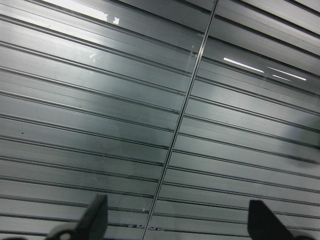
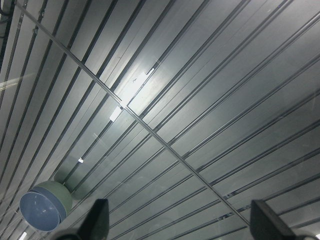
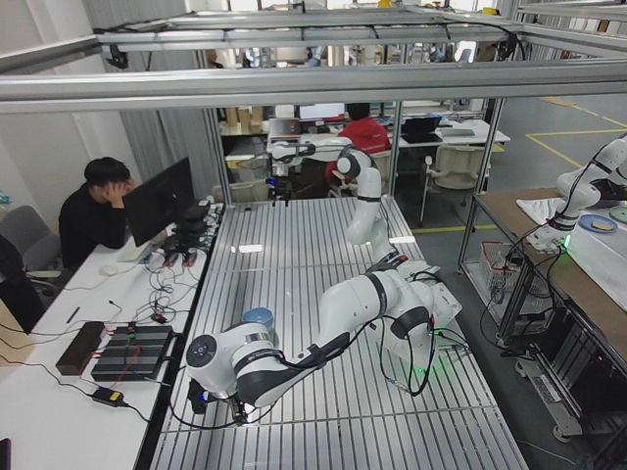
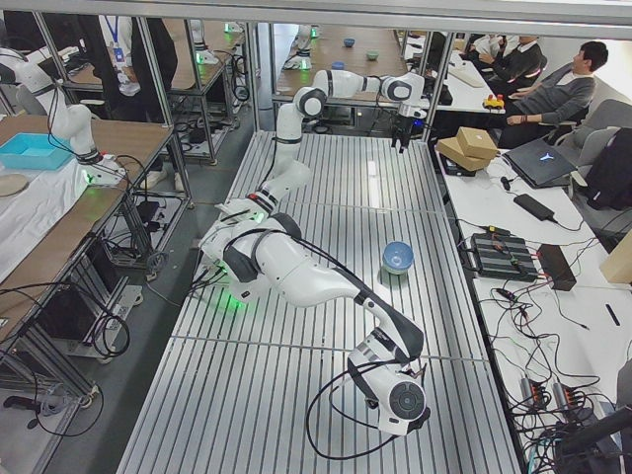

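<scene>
A blue bowl (image 4: 397,257) rests on the slatted metal table (image 4: 296,385); in the right wrist view it (image 2: 37,212) sits inside a green bowl (image 2: 62,195), at lower left. One gripper is low at the near end of the camera right view, beside bare table and apart from the bowls. The other hangs at the far end (image 4: 401,133). The left wrist view shows only bare slats between open fingertips; the right wrist view likewise shows open fingertips (image 2: 265,220) with nothing between them.
The white desk (image 3: 39,421) with electronics, monitor and cables runs along one side of the table, with a seated person. Aluminium frame posts surround the table. Much of the table top is bare.
</scene>
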